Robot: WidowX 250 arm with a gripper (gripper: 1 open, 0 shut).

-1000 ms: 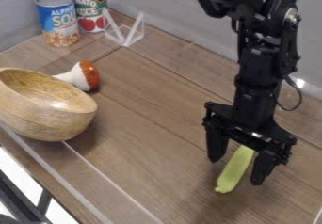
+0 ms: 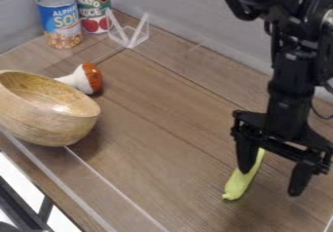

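A long pale yellow-green object [image 2: 240,182] lies on the wooden table at the lower middle right. My black gripper [image 2: 271,164] hangs over its upper end from the right, open, with one finger just behind or beside that end and the other out to the right. Whether the fingers touch the object I cannot tell.
A wooden bowl [image 2: 39,119] sits at the left edge, with an orange-and-white object [image 2: 84,78] behind it. Two cans [image 2: 60,21] and a white wire holder [image 2: 128,31] stand at the back left. The middle of the table is clear.
My gripper has shifted to the right over the last second, with its fingers staying apart. The yellow-green object stays in about the same place.
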